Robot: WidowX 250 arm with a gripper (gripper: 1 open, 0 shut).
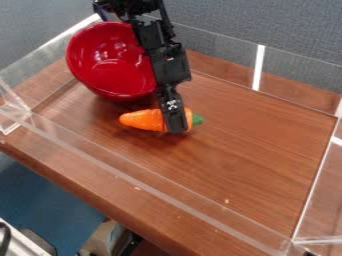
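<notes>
An orange toy carrot (142,119) with a green top lies on the wooden surface, left of centre. My black gripper (174,121) reaches down onto it from above, its tip over the carrot's thicker end. Whether the fingers are closed on the carrot cannot be made out. A large red bowl (104,60) rests tilted behind and left of the gripper, partly hidden by the arm.
Clear plastic walls edge the wooden surface (247,150) at the front, left and right, with a grey panel (281,30) behind. The right half of the surface is clear.
</notes>
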